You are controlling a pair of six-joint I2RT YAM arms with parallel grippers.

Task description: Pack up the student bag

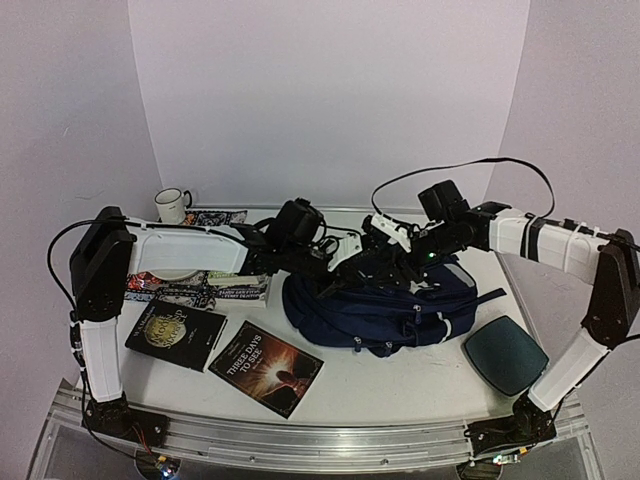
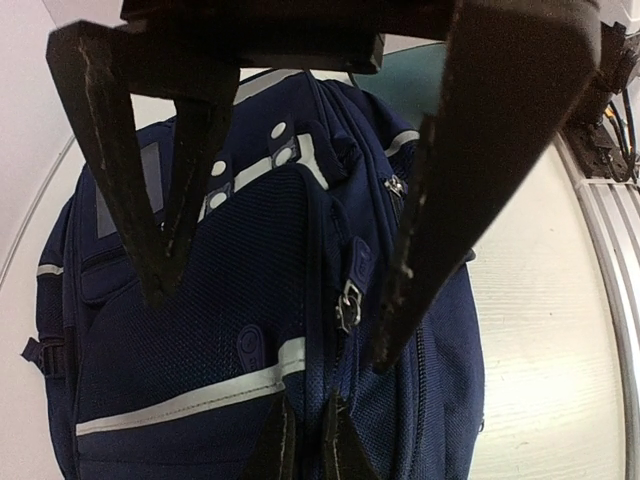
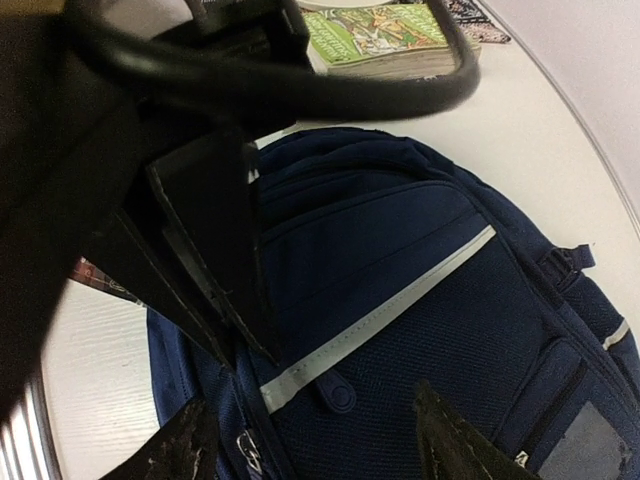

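A navy backpack (image 1: 395, 318) with pale stripes lies on the table under both arms. In the left wrist view my left gripper is shut with its fingertips close together on the bag's fabric, beside a seam and zipper. My right gripper has its fingers spread wide over the front panel, with a zipper pull between and below them but not gripped. Two books, a black one (image 1: 176, 333) and "Three Days to See" (image 1: 267, 368), lie flat at the front left. A dark teal flat case (image 1: 505, 356) rests at the right.
Behind the left arm are stacked books (image 1: 238, 293) and a white mug (image 1: 172, 206). Both grippers stand close together over the bag. The table's front middle is bare, between the books and the teal case.
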